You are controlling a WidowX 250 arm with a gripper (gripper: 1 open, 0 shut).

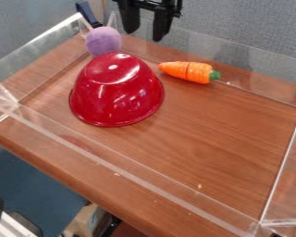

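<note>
My black gripper [145, 20] hangs at the top of the view, above the back edge, its two fingers apart with nothing visible between them. Below it a glossy red bowl [116, 88] rests upside down on the wooden surface. A purple ball-shaped object [104, 41] sits behind the bowl at the back left, and an orange toy carrot [184, 70] with a green top lies to the bowl's right.
Clear plastic walls [222, 54] border the wooden surface [206, 148]. The middle, right and front of that surface are free. A dark blue item stands by the purple object in the back left corner.
</note>
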